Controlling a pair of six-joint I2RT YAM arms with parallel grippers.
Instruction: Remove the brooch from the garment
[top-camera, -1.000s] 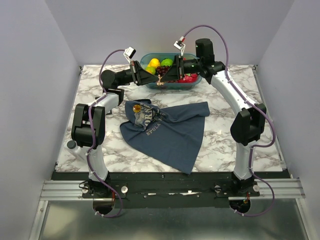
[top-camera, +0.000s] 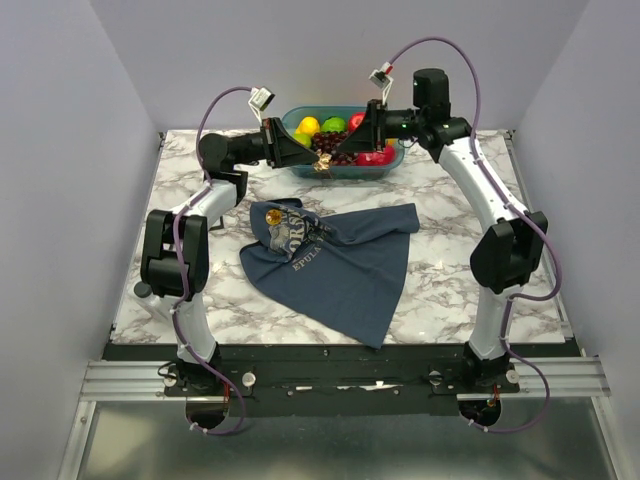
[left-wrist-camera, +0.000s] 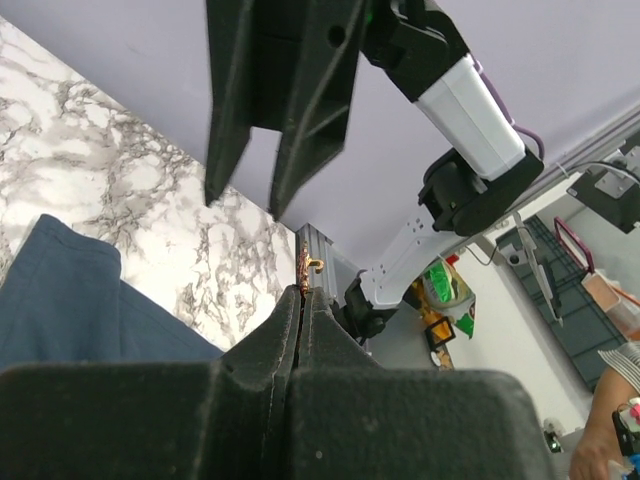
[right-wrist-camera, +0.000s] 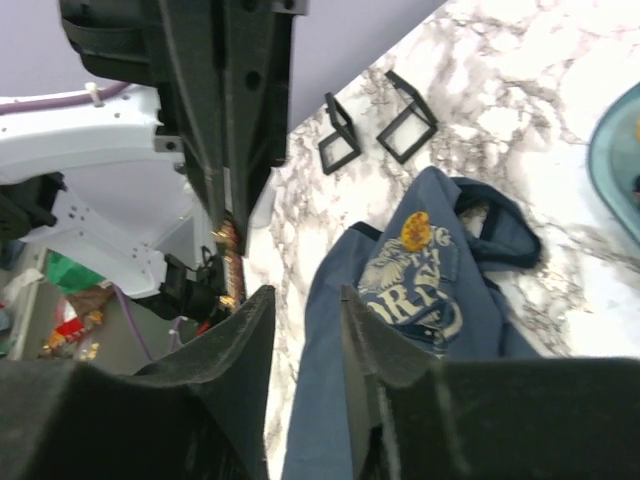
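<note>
A small gold brooch (top-camera: 323, 161) sits at the fingertips of my left gripper (top-camera: 314, 157), which is shut on it. The left wrist view shows this brooch (left-wrist-camera: 306, 266) edge-on at the closed tips, and the right wrist view shows it hanging (right-wrist-camera: 231, 262). My right gripper faces it from the right, fingers apart with nothing between them. The navy garment (top-camera: 350, 280) lies below on the table, its upper left part bunched. A round orange-gold brooch (top-camera: 273, 216) rests on that bunched part, beside the printed lettering.
Behind the grippers stands a teal basket (top-camera: 300, 112) of fruit, partly hidden by them. Two small black frames (right-wrist-camera: 407, 125) are on the marble near the garment. A white bottle (top-camera: 150, 300) stands at the left edge. Right of the garment, the marble is bare.
My right gripper has pulled away to the right from the left one, and its fingers have parted. The brooch stays at the left gripper's tips. The garment has not moved.
</note>
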